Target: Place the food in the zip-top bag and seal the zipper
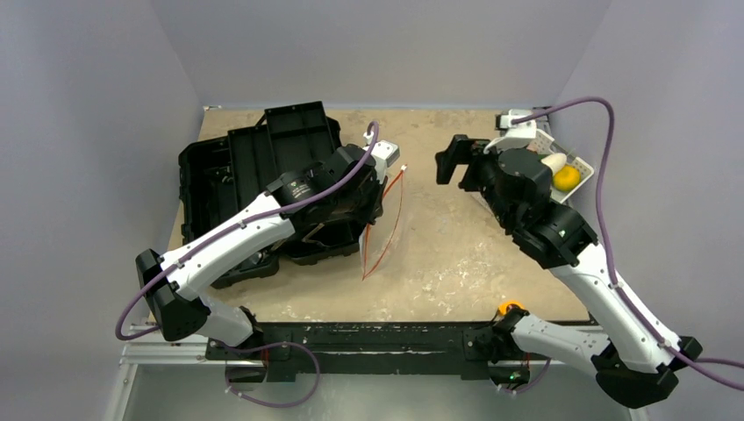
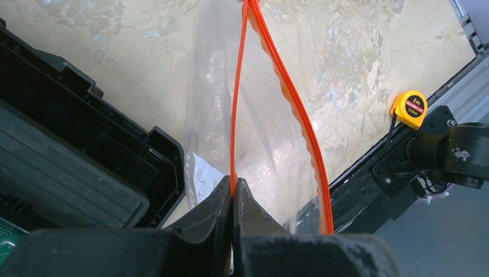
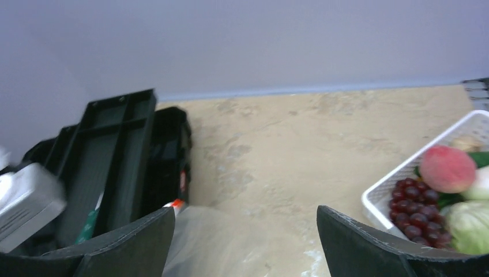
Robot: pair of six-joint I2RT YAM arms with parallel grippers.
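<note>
A clear zip top bag [image 2: 265, 133] with an orange zipper hangs from my left gripper, which is shut on one orange edge of its mouth. The other orange edge [image 2: 298, 107] bows away, so the mouth stands partly open. No food shows inside. Over the right part of the table, my right gripper is open with nothing between its fingers. The food sits in a white basket [image 3: 380, 202]: a peach [image 3: 447, 169], red grapes [image 3: 416, 212] and a cabbage [image 3: 470, 226], with an orange fruit [image 1: 566, 178] at the far side.
A black open toolbox [image 1: 206, 189] takes up the left of the table, close beside the bag. A yellow tape measure [image 2: 410, 108] lies by the front edge. The back middle of the table is clear.
</note>
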